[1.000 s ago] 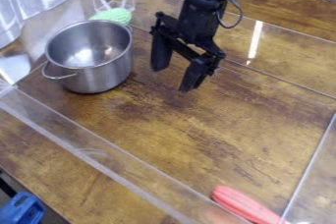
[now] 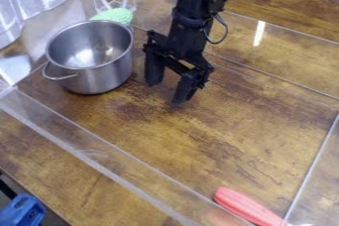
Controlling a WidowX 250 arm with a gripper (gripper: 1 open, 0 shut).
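My black gripper (image 2: pixel 176 75) is low over the wooden table in the upper middle of the camera view, just right of a steel pot (image 2: pixel 87 56) with a side handle. Its two dark fingers are apart; nothing shows clearly between them.
A pale green object (image 2: pixel 115 14) lies behind the pot. A red-pink object (image 2: pixel 247 206) lies at the front right, a blue object (image 2: pixel 22 210) at the bottom left corner. The table (image 2: pixel 225 131) is otherwise clear at centre and right.
My gripper has moved a little left, toward the pot, and slightly lower. The pot and other objects look unmoved.
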